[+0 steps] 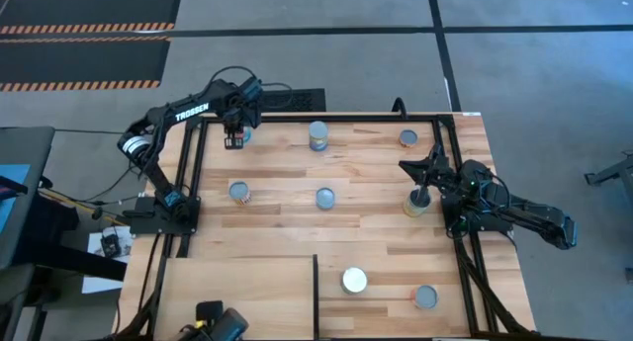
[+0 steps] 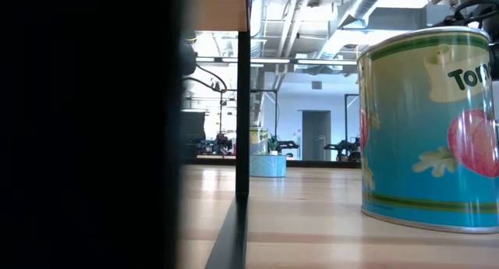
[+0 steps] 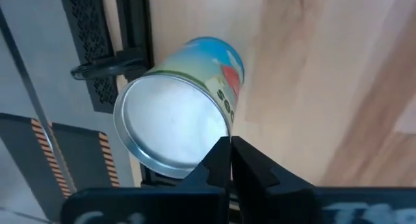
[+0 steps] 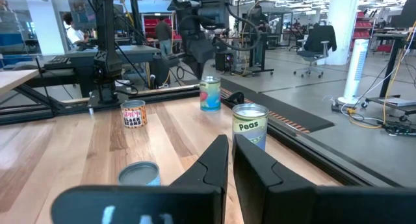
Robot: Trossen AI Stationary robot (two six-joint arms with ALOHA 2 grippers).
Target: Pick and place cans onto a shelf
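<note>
A soup can (image 3: 172, 123) with a bare metal lid stands at the back left. My left gripper is shut at the rim of that can, with nothing between its fingers; the can is beside them, not in them. From above, the left gripper (image 1: 233, 140) covers part of this can (image 1: 247, 135). My right gripper is shut and empty, above the right side of the table. A peas can (image 4: 250, 123), a short bean can (image 4: 134, 113) and a low blue can (image 4: 138, 174) stand apart. The wooden shelf (image 1: 237, 292) is at the front left.
Other cans stand at the back right (image 1: 408, 137), under the right gripper (image 1: 415, 205) and at the front (image 1: 354, 280). A tomato can (image 2: 429, 129) fills the low view's right side. A black frame rail (image 3: 133, 23) runs close behind the soup can. Mid-table has bare wood.
</note>
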